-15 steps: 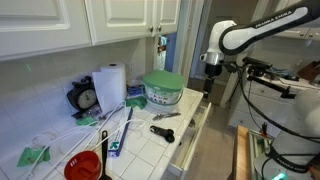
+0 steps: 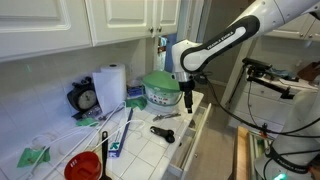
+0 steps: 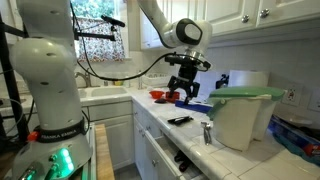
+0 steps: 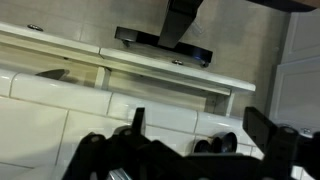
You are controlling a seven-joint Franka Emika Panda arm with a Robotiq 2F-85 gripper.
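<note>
My gripper (image 2: 187, 103) hangs pointing down above the counter's front edge, close to the pulled-out drawer (image 2: 192, 140). Its fingers are apart and nothing shows between them. In the wrist view two dark fingers (image 4: 137, 121) reach in from the bottom, over white tiles. The drawer's front rail (image 4: 230, 80), with a dark handle (image 4: 165, 46) on its outside, runs across the upper part of that view. Silver tongs or a similar utensil (image 2: 166, 116) lie on the counter. A black-handled tool (image 2: 163, 132) rests nearer the drawer; its kind is unclear.
A green-lidded white bin (image 2: 163, 88) stands at the back of the counter, beside a paper towel roll (image 2: 110, 88). Farther along are a red colander (image 2: 84, 166), a blue-and-black tool (image 2: 119, 135), white tubing and a black clock (image 2: 82, 97). Tiles between bin and drawer are mostly bare.
The arm has swung left in exterior view 1, carrying my gripper from beyond the drawer to the counter's edge. The gripper now hangs slightly lower. Objects on the counter have not visibly moved.
</note>
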